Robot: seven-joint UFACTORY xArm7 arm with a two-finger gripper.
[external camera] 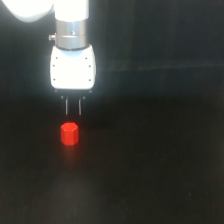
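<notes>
A small red block (70, 134) rests on the dark surface, left of the middle of the view. Just above it in the image is my white gripper (73, 113), pointing down, its two thin fingers (80, 106) parted by a narrow gap. Nothing shows between them. The block's top appears slightly below the fingertips; how far apart they are in depth is hard to judge.
The dark surface (150, 160) is bare to the right of the block and in front of it. A dark backdrop with faint streaks lies behind the arm.
</notes>
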